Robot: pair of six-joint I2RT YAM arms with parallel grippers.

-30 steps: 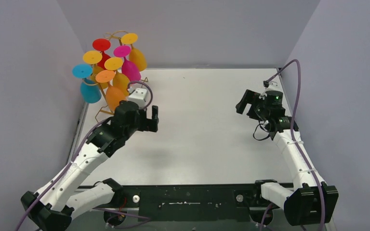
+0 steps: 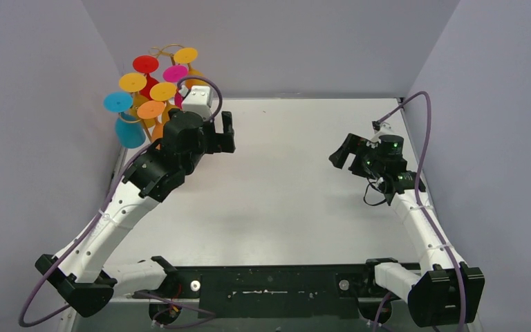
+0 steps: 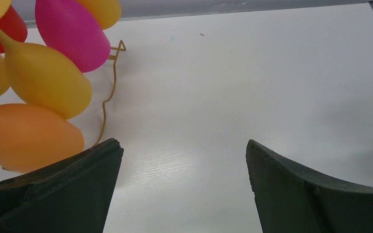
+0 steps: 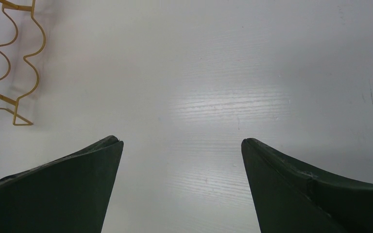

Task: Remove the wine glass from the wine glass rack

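Several coloured wine glasses hang upside down on a gold wire rack at the back left of the table. Among them are a blue glass, an orange glass, a yellow glass and a magenta glass. My left gripper is open just right of the rack, with nothing between its fingers; its arm hides part of the rack and the nearer glasses from above. Over the table's right side, my right gripper stands open and empty. In the right wrist view only the rack's wavy wire shows, at upper left.
The white table is bare in the middle and on the right. Grey walls close it in at the back and both sides. A purple cable loops along each arm.
My left gripper has moved toward the back, beside the rack. The right gripper has shifted a little to the left. The glasses look unmoved.
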